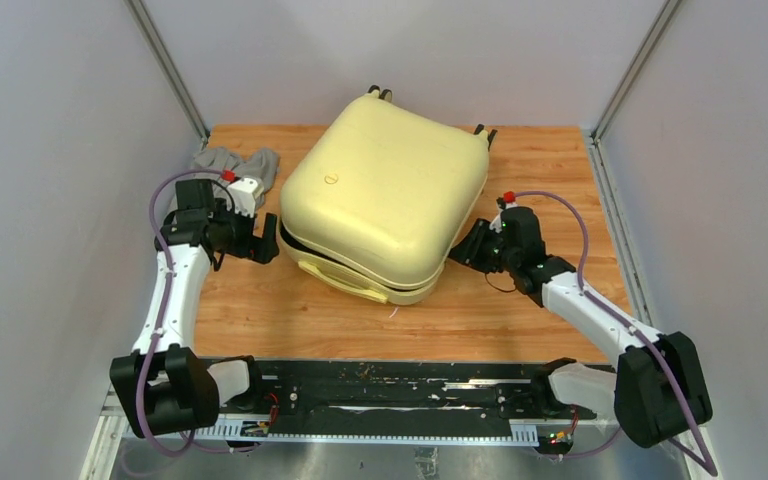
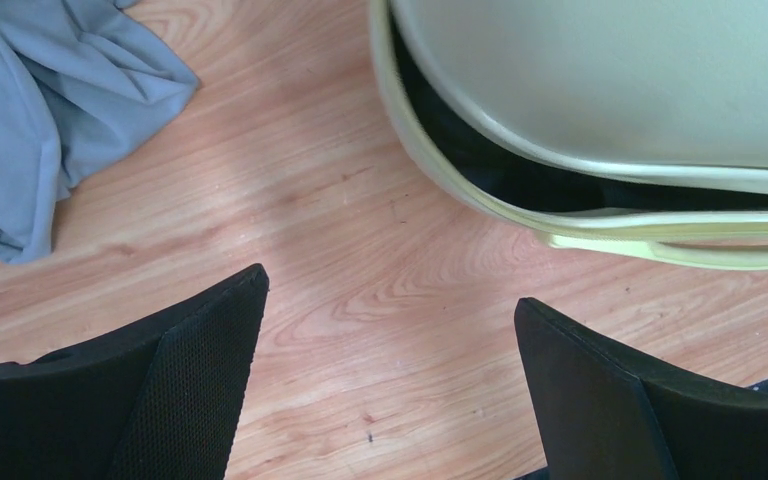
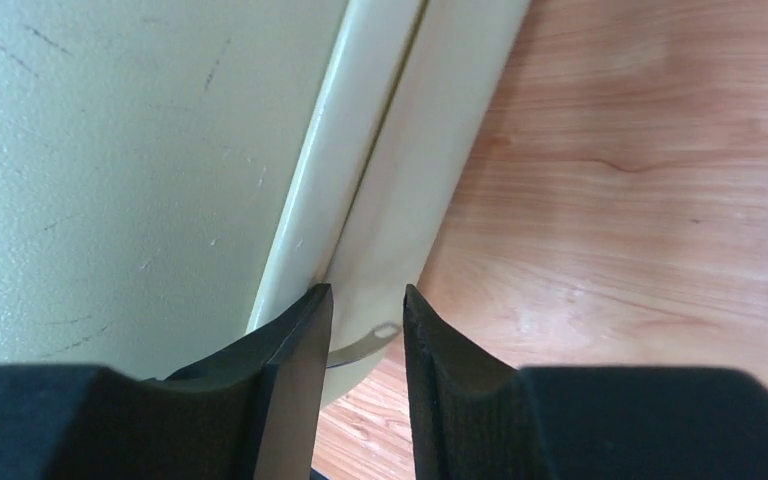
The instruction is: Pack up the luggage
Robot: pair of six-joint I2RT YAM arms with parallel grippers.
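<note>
The pale yellow suitcase [image 1: 390, 190] lies at an angle mid-table, its lid lowered over the base. A dark gap [image 2: 500, 165] shows between lid and base at its front left corner. Off that corner stands my left gripper [image 1: 267, 240], fingers wide, with only bare table between its fingers in the left wrist view. My right gripper is partly open at the suitcase's right side. Between and beyond its fingers a thin curved pull or tab [image 3: 375, 338] is visible by the seam; whether the fingers touch it cannot be told.
A grey-blue cloth [image 2: 80, 110] lies crumpled at the back left, partly hidden by the left arm from above. Bare wooden table [image 1: 550, 170] shows to the right of the suitcase and along its front.
</note>
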